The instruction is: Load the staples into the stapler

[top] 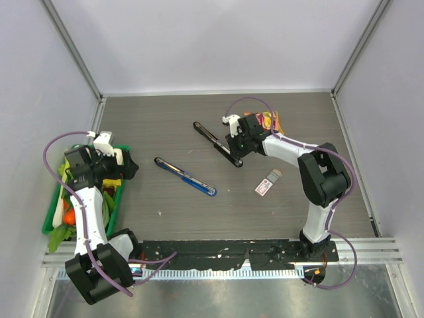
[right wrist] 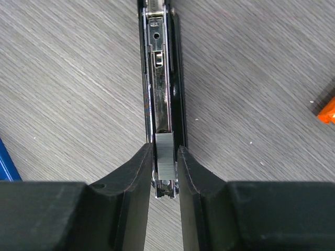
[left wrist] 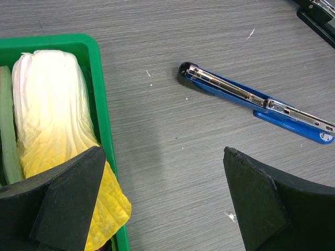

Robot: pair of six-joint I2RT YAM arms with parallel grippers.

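The black stapler lies open along the table centre, its metal channel upward. My right gripper is over its near end, shut on a strip of staples that lies in line with the channel; whether it is seated cannot be told. The blue stapler lies left of it, also showing its metal rail in the left wrist view. A staple box lies at the right. My left gripper hangs open over the edge of the green basket, with nothing between its fingers.
A green basket of vegetables stands at the far left. An orange snack bag lies behind the right arm. The table's front middle and back left are clear.
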